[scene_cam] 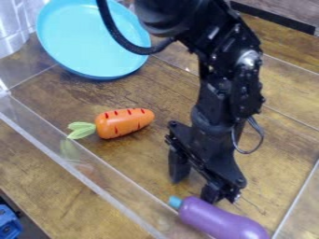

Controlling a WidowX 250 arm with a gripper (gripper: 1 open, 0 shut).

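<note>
The black gripper (200, 173) reaches down to the wooden surface at the centre right, its fingertips low, just above and behind a purple toy eggplant (225, 222) with a teal stem at the bottom edge. Whether the fingers are open or shut is hard to tell. An orange toy carrot (125, 121) with pale green leaves lies to the left of the gripper, apart from it.
A light blue plate (93, 42) sits at the back left. A clear low wall runs diagonally along the left and front. A blue object (6, 222) shows at the lower left edge.
</note>
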